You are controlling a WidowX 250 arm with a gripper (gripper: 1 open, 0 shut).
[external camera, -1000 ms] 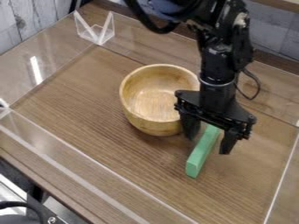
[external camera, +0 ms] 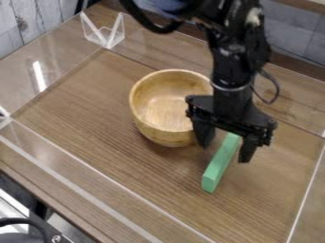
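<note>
My black gripper is low over the right part of the wooden table, open, its fingers either side of the upper end of a flat green bar. The bar lies lengthwise toward the front. Whether the fingers touch it I cannot tell.
A yellow bowl sits just left of the gripper, very close to it. A clear plastic stand stands at the back left. The table's left and front right are clear.
The gripper has shifted slightly, with small changes in its angle around the green bar's upper end. The bowl looks unmoved.
</note>
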